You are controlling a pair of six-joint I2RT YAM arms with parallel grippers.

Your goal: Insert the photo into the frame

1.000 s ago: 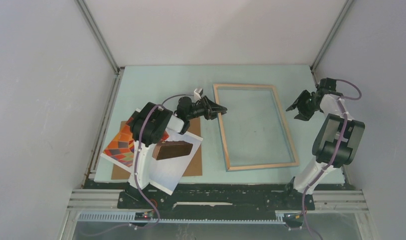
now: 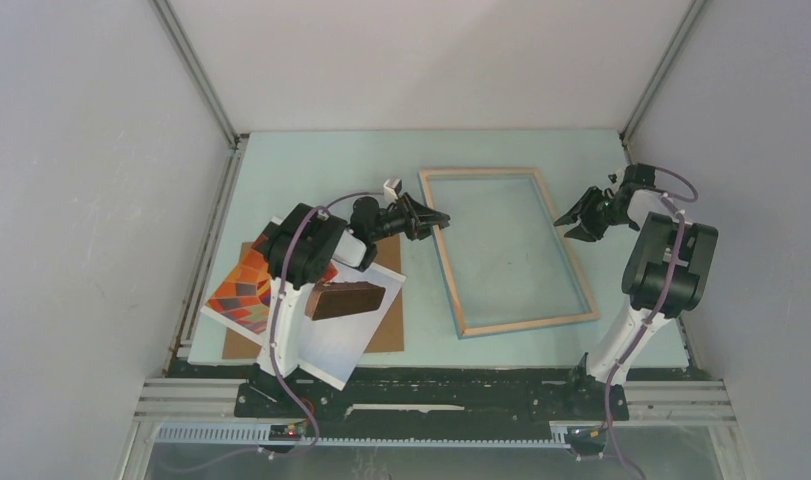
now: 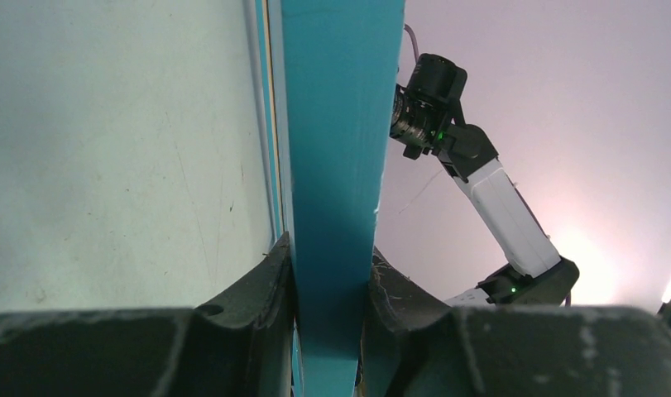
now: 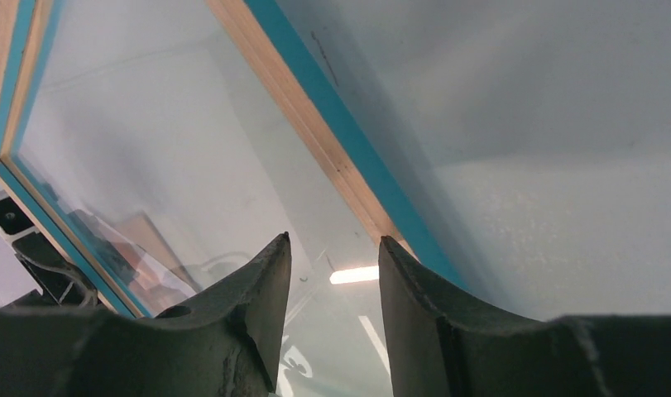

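The frame [image 2: 529,326], pale wood with teal sides and a clear pane, lies on the right half of the table, slightly turned. My left gripper [image 2: 443,222] is shut on its left bar; in the left wrist view the teal side of the frame [image 3: 336,157] rises between the fingers. Over the right bar stands my right gripper [image 2: 563,230], its fingers [image 4: 270,273] apart. The right wrist view shows the frame's bar [image 4: 328,153] passing beyond the fingertips, not gripped. A colourful photo [image 2: 243,292] lies at the table's left, partly under the left arm.
A white sheet [image 2: 366,330] and a brown backing board [image 2: 389,328] lie at the front left, with a brown block [image 2: 344,300] on the sheet. Bare table shows behind the frame and to its right.
My right gripper has come leftward to the frame's right bar. The frame has turned slightly, its top shifting left; the left gripper has barely moved.
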